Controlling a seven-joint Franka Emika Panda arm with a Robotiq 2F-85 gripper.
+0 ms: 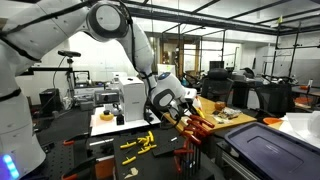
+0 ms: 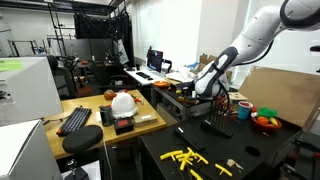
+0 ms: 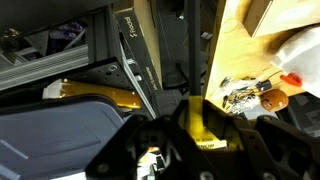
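Note:
In the wrist view a slim yellow piece (image 3: 197, 125) stands between the fingers of my gripper, which is shut on it. A dark narrow strip lies in line with the piece, and I cannot tell whether it is part of it. From exterior view 1, the gripper (image 1: 190, 108) hangs close to the upper part of a red rack-like thing (image 1: 190, 140), with yellow showing near its tips. Similar loose yellow pieces (image 1: 128, 160) lie scattered on the black table (image 1: 95, 150). In exterior view 2 the gripper is too small to make out clearly.
A large dark tray (image 1: 265, 150) lies right of the red rack. Exterior view 2 shows a basket (image 2: 265, 122) of coloured items and a flat black object (image 2: 217, 130). A wooden table (image 2: 90, 105) holding tools and a white hard hat (image 2: 123, 104) stands behind.

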